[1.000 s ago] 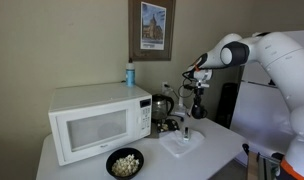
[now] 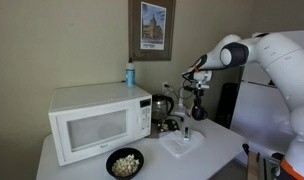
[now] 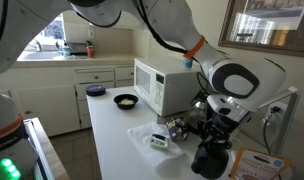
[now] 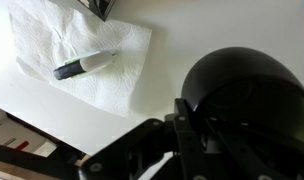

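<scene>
My gripper (image 3: 214, 131) points down at the right end of the counter, shut on a black round vessel, probably a small pot or pan (image 3: 210, 161). In the wrist view the vessel (image 4: 244, 88) fills the right side, its near edge at the gripper; exactly which part lies between the fingers is hidden. Exterior view 1 shows the same dark vessel (image 2: 199, 112) below the wrist at the far right of the counter. Whether it touches the surface I cannot tell.
A white paper towel (image 4: 117, 88) bears a white marker-like item with a dark end (image 4: 84, 64), left of the vessel. Behind are a glass kettle (image 2: 162, 106) and the white microwave (image 2: 97, 125). A black bowl of pale pieces (image 2: 124, 163) stands farther off. The front counter is clear between the black bowl and the paper towel.
The arm's upper links have shifted very slightly. The gripper and the dark vessel stay over nearly the same spot; the other objects have not moved.
</scene>
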